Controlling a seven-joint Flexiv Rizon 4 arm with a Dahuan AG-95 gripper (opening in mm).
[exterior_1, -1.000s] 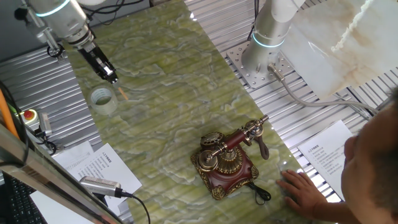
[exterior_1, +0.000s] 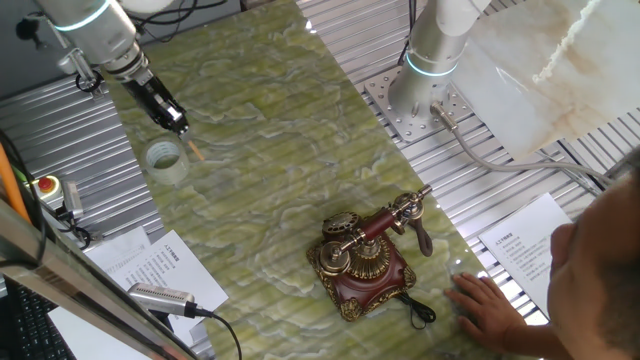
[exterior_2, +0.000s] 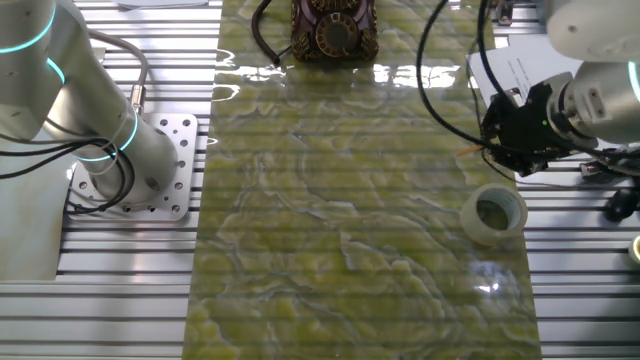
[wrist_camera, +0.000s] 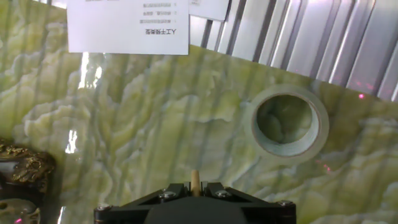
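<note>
My gripper hangs above the green marbled board near its left edge, shut on a thin wooden stick. The tan end of the stick pokes out past the fingertips and also shows in exterior view 2, the stick left of the black gripper. A pale roll of tape lies on the board, its hole facing up, apart from the stick. An old-style red and gold telephone stands on the board with its handset on the cradle.
A person's hand rests at the board's edge by the telephone. Printed sheets lie beside the board, near a grey device with a cable. My own arm's base stands on the far side. The middle of the board is clear.
</note>
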